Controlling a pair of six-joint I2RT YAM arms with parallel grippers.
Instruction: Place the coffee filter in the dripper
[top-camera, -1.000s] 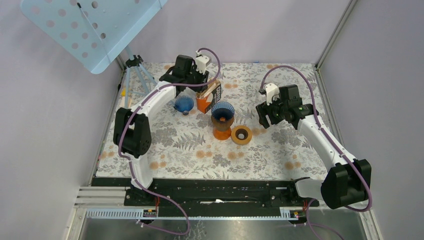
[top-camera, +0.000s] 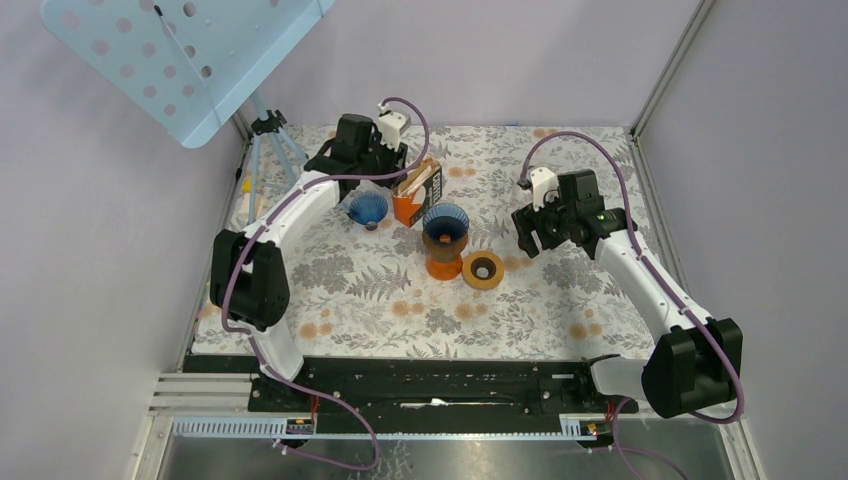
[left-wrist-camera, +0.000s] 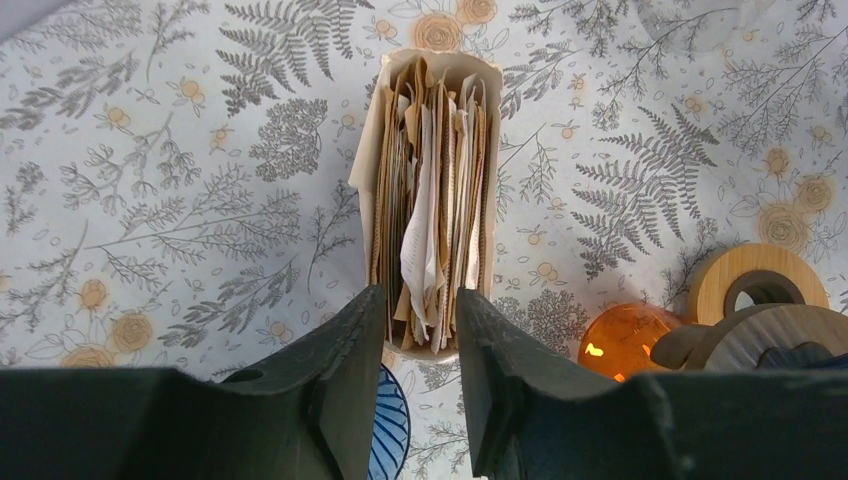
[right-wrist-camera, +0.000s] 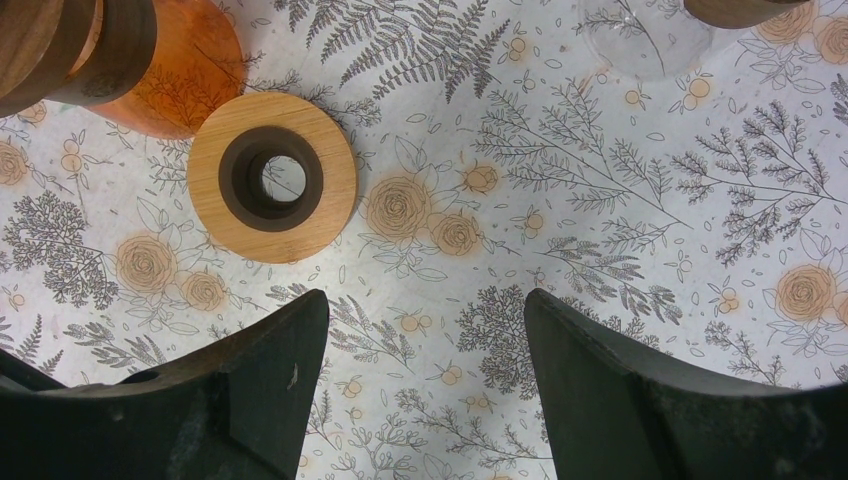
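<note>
An orange box (top-camera: 411, 206) stands upright, packed with paper coffee filters (left-wrist-camera: 432, 200) whose edges stick out of its open top. Over the near end of that box, my left gripper is part open; I see no filter held in its fingers. A blue ribbed dripper (top-camera: 445, 220) rests in a wooden collar on an orange base. To its left lies another blue ribbed cone (top-camera: 368, 208), partly cut off at the bottom of the left wrist view. My right gripper hangs over bare cloth, open and empty.
A wooden ring (right-wrist-camera: 272, 178) with a dark centre lies beside the orange base (top-camera: 444, 268). Something clear and round (right-wrist-camera: 646, 38) shows at the top of the right wrist view. A light-blue tripod (top-camera: 268, 150) stands at the back left. The front table is clear.
My left arm has shifted left, its gripper now a little further left by the filter box. The right arm, box and dripper look unmoved.
</note>
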